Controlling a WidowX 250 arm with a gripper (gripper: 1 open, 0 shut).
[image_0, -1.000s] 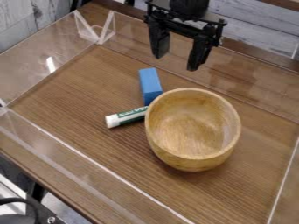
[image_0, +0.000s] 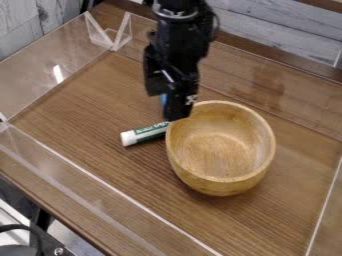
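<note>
My black gripper (image_0: 171, 85) hangs in the upper middle of the camera view, open, its fingers pointing down just behind the wooden bowl. A blue object (image_0: 164, 107) shows in part beneath it, mostly hidden by the gripper. A white and green tube (image_0: 143, 133) lies on the table to the left of the bowl. The round light-wood bowl (image_0: 221, 150) sits right of centre.
The wooden table (image_0: 87, 150) is clear on the left and at the front. Its right part beside the bowl is bare too. A black cable (image_0: 27, 230) shows at the lower left corner.
My gripper has come down and forward from the back of the table, toward the blue object and tube, which it now partly covers. The bowl has not moved.
</note>
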